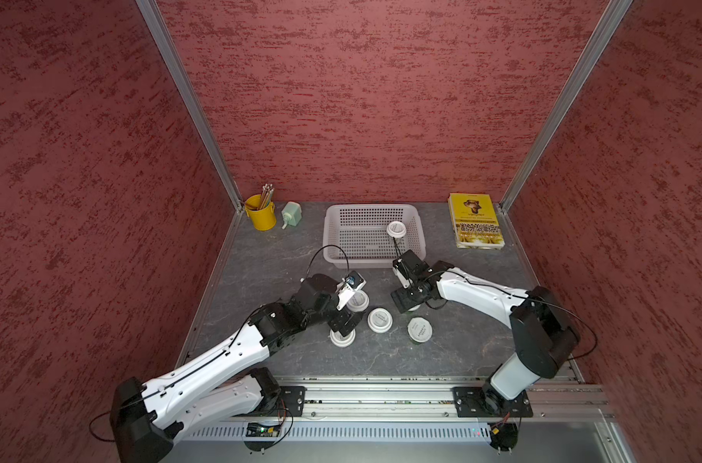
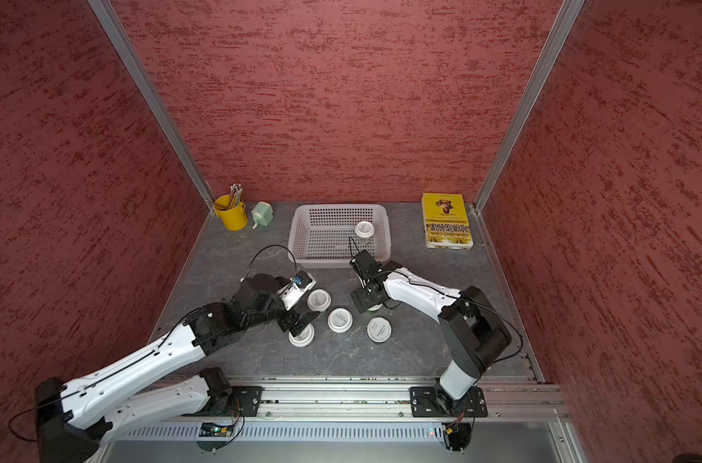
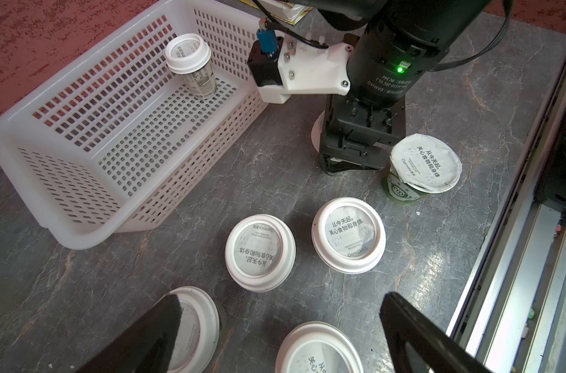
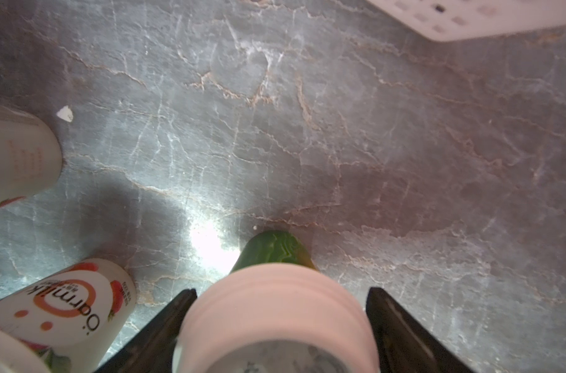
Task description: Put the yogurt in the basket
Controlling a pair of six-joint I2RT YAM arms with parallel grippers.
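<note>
In the right wrist view, a yogurt cup with a white lid and green side stands between the fingers of my right gripper. The fingers lie close on both sides of the lid; whether they press on it cannot be told. My left gripper is open above the table, holding nothing, with lidded cups below and between its fingers. A pale plastic basket at the back centre has one lidded cup upright in its right part. Other cups stand on the table in front.
One foil-topped green cup stands near the front edge, close to my right gripper. A yellow bucket and a green object are back left; a yellow book lies back right. The basket's left part is empty.
</note>
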